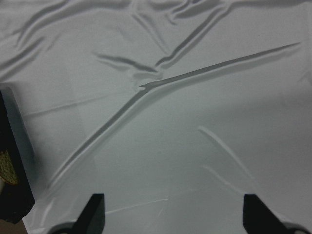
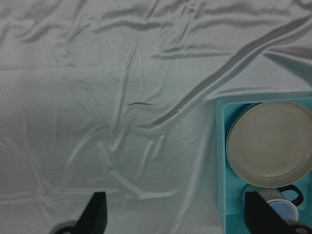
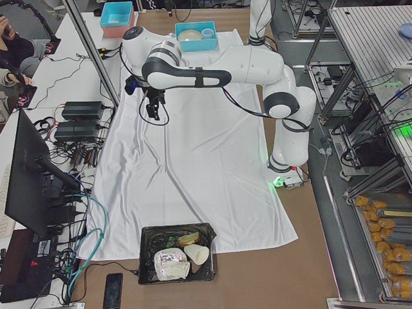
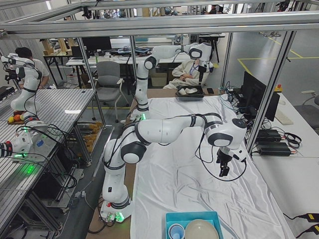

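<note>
A white cloth [image 3: 206, 161] covers the table. My left gripper [image 3: 153, 111] is raised over it; in the left wrist view its fingertips stand wide apart, with only cloth below. My right gripper [image 4: 224, 170] hangs over the cloth near the blue bin [image 4: 172, 221], open and empty. In the right wrist view the bin holds a beige plate [image 2: 268, 141] and a mug [image 2: 282, 208] with a black handle.
A black bin [image 3: 148, 257] with cups and food-like items is at the cloth's near edge in the camera left view. A monitor [image 3: 26, 174], cables and a metal frame line the sides. The cloth's middle is clear.
</note>
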